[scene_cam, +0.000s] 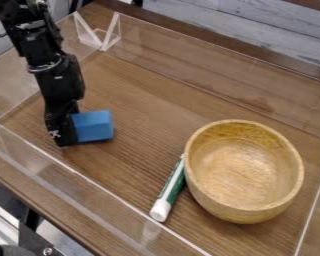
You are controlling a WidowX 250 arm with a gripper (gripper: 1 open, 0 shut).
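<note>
My black gripper [67, 124] reaches down at the left of the wooden table, low against a blue block [93, 126]. The block sits at its fingertips, and the gripper appears shut on it, though the dark fingers partly blend together.
A tan round bowl [243, 170] stands at the right. A white-and-green marker [168, 191] lies just left of it. The middle and back of the table [190, 75] are clear. White wall edges border the table.
</note>
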